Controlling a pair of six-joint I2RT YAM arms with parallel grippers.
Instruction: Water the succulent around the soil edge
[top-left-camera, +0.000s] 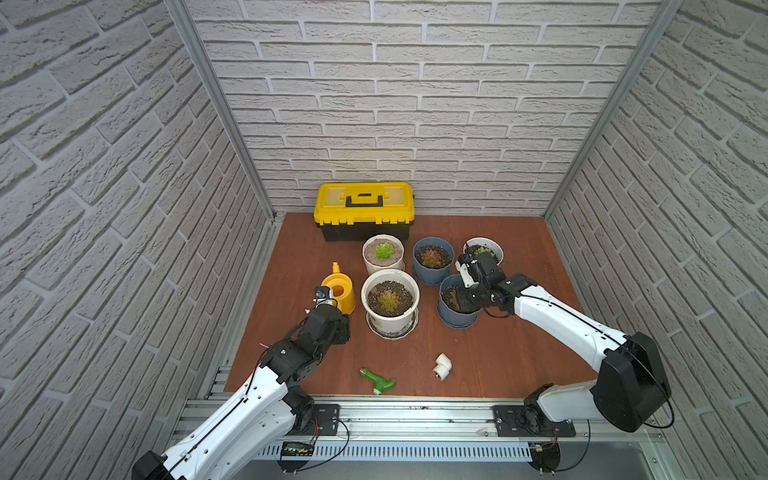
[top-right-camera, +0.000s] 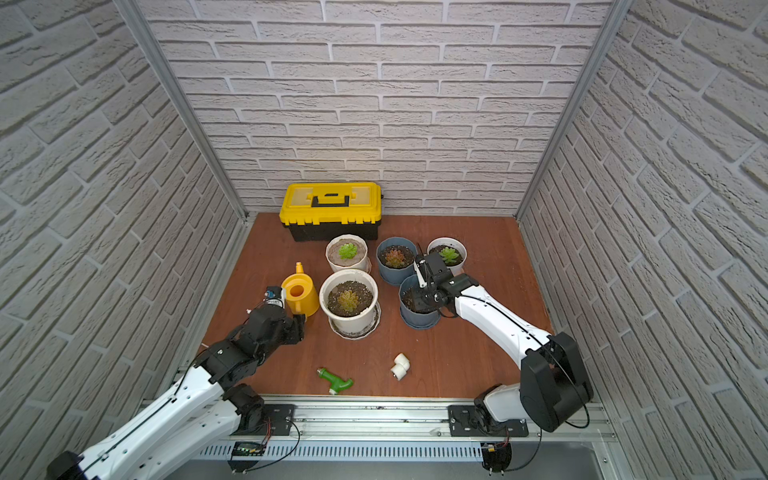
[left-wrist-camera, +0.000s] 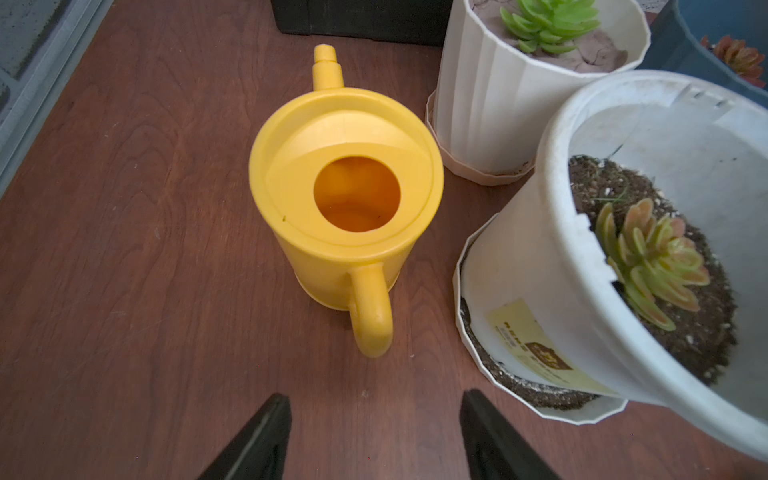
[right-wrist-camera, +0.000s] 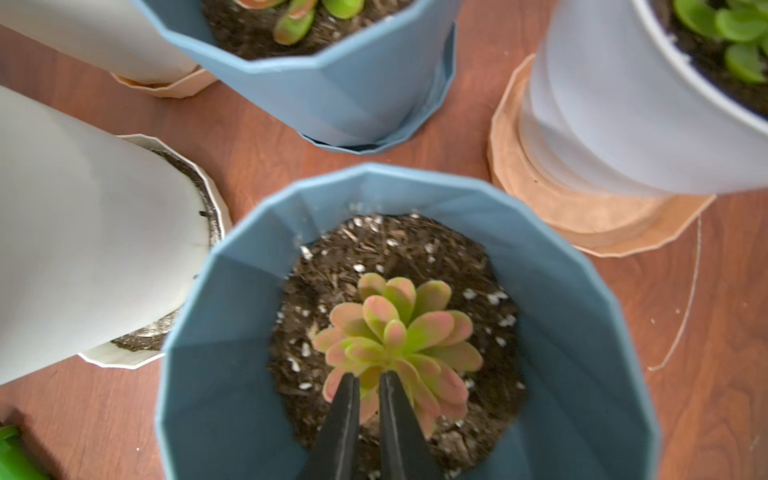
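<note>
A yellow watering can (left-wrist-camera: 344, 232) stands upright on the table, its spout pointing away and its handle (left-wrist-camera: 371, 312) toward my left gripper. That gripper is open, short of the handle, with only tabletop showing between its fingers. In the right wrist view, a pink-tipped green succulent (right-wrist-camera: 400, 332) sits in dark soil in a blue pot (right-wrist-camera: 576, 320). My right gripper is over its near leaves, its fingers nearly together. Leaves show in the narrow gap; whether they are gripped is not clear. Another succulent (left-wrist-camera: 652, 264) grows in the large white pot (left-wrist-camera: 520, 280).
Behind are a white pot (top-left-camera: 384, 260), a blue pot (top-left-camera: 433, 272) and another white pot (top-right-camera: 448, 268). A yellow and black toolbox (top-left-camera: 364, 209) stands at the back wall. A green nozzle (top-left-camera: 377, 381) and a white elbow pipe (top-left-camera: 442, 366) lie near the front edge.
</note>
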